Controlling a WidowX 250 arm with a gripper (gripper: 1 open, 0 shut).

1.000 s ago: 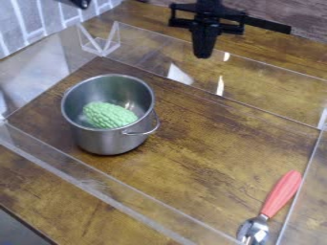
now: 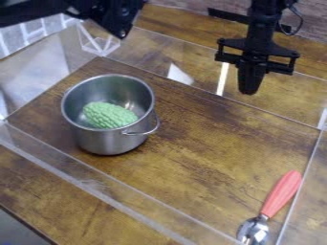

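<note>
My black gripper (image 2: 255,67) hangs over the back right of the wooden table, above the bare surface; whether its fingers are apart is hard to tell. A steel pot (image 2: 125,135) stands at the left with a green textured oval object (image 2: 110,114) inside. A red-handled scoop (image 2: 280,192) with a metal head lies at the front right.
Clear plastic walls (image 2: 33,63) and panels edge the wooden table (image 2: 192,182). A black arm part or cable crosses the top left. The middle of the table is bare.
My gripper has moved to the right and somewhat down in the view, from over the back middle to the back right. The pot and scoop have not moved.
</note>
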